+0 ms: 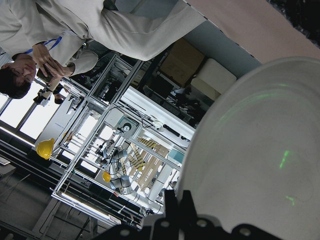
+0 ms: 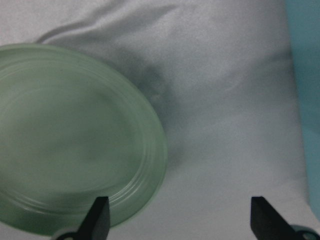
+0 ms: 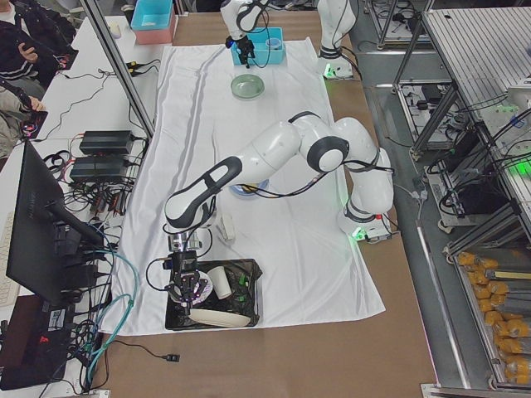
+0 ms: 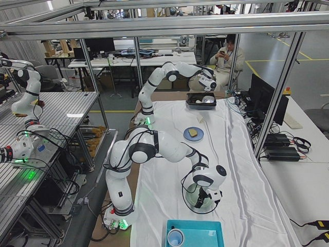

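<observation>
My left gripper (image 3: 187,290) is over the black crate (image 3: 248,278), shut on the rim of a cream bowl (image 3: 220,318), which is tipped and fills the right of the left wrist view (image 1: 255,150). Small green items (image 3: 241,280) and a white cylinder (image 3: 219,282) are in the crate. My right gripper stands open between the green plate (image 2: 75,135) and the blue bin (image 2: 302,100), with nothing between its fingers.
A blue plate (image 4: 197,136) with a yellow item lies mid-table on the white cloth (image 3: 299,240). A monitor and cables crowd one side. A seated person (image 4: 226,62) is just beyond the crate's end.
</observation>
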